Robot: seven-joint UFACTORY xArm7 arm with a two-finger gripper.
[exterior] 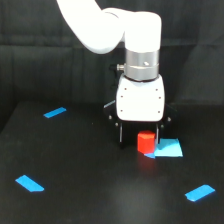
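My white arm comes down from the top, its gripper (139,137) low over a red cube (146,144) that sits on the dark table beside a light blue square (169,147). The dark fingers stand apart around the cube, one at its left and one toward the right. Whether they touch it is hard to tell.
Blue tape strips lie on the table at the left rear (54,112), front left (29,183) and front right (200,192). The left and front of the dark table (100,190) are clear. A dark curtain hangs behind.
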